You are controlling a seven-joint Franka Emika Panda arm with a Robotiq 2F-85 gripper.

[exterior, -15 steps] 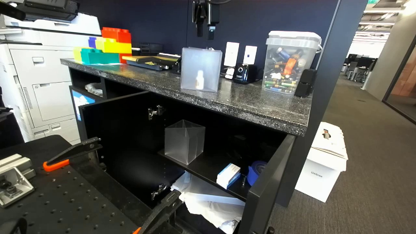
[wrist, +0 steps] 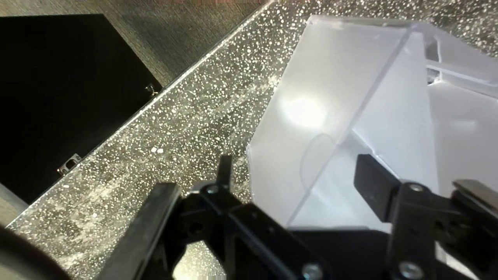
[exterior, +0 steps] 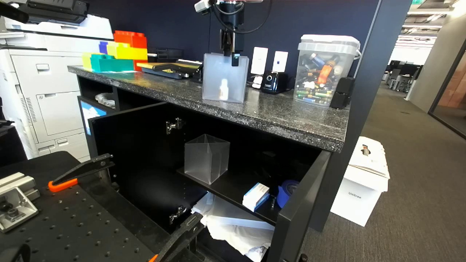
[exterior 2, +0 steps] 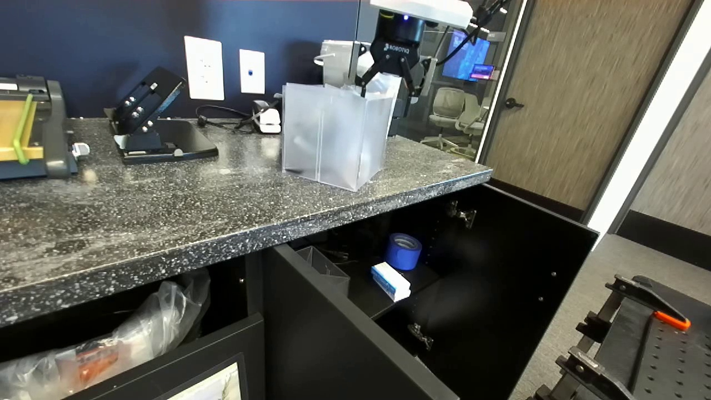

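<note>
A frosted translucent box [exterior: 224,78] stands upright on the dark speckled counter [exterior: 301,115]. My gripper [exterior 2: 393,93] points down at the box's top edge, its fingers apart. In the wrist view, one finger [wrist: 224,172] lies outside the box wall over the counter and the other finger [wrist: 372,186] over the box's inside, with a wall of the box [wrist: 289,112] between them. Whether either finger touches the wall cannot be made out. A similar clear box [exterior: 206,159] rests on the shelf of the open cabinet below.
A lidded tub of batteries [exterior: 321,72], a black pencil sharpener [exterior: 275,82] and a paper cutter [exterior: 172,67] share the counter. Both cabinet doors [exterior: 301,209] hang open. On the shelf lie a white-blue carton [exterior: 256,196] and blue tape [exterior: 286,192].
My gripper has come down from above the frosted box to its top edge. The box has not visibly moved, nor have the things on the shelf.
</note>
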